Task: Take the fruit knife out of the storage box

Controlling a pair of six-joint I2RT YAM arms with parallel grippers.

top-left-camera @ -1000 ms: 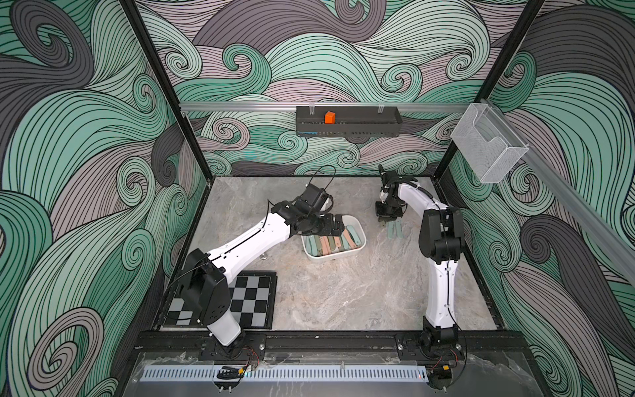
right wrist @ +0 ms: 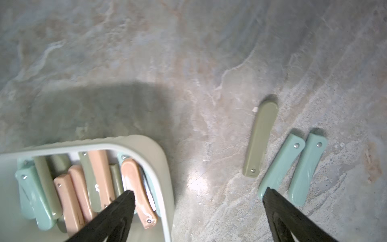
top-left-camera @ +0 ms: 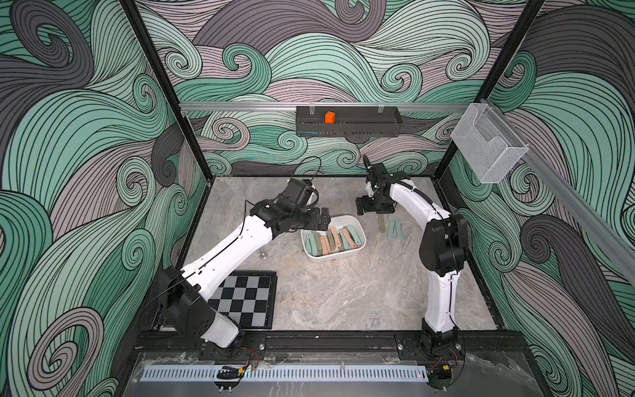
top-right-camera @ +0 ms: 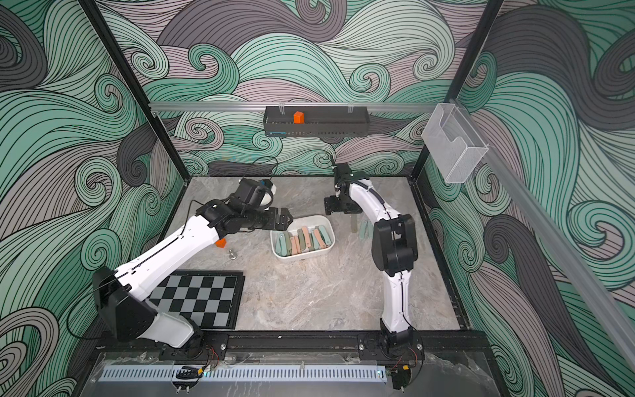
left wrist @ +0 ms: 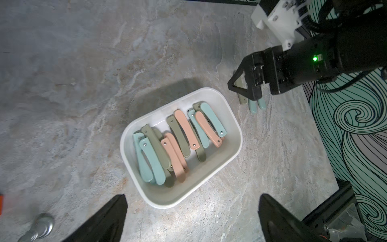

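A white storage box (left wrist: 234, 165) (top-left-camera: 357, 249) holds several folded fruit knives in mint (left wrist: 151, 161), pink (left wrist: 185, 129) and olive (left wrist: 175, 133). Right of the box, an olive knife (right wrist: 260, 139) and two mint knives (right wrist: 281, 163) lie on the table. My left gripper (top-left-camera: 314, 218) hangs open above the left part of the box, empty. My right gripper (top-left-camera: 368, 206) is open and raised over the table between the box and the loose knives, with nothing between its fingers.
A checkerboard (top-right-camera: 198, 297) lies at the front left. A small metal piece (left wrist: 42, 223) and an orange object (top-right-camera: 220, 242) sit left of the box. The table front of the box is clear. A wire basket (top-left-camera: 488, 145) hangs from the right rail.
Both arms have moved: my left gripper has shifted left and slightly up, and my right gripper has moved up and left, away from the loose knives.
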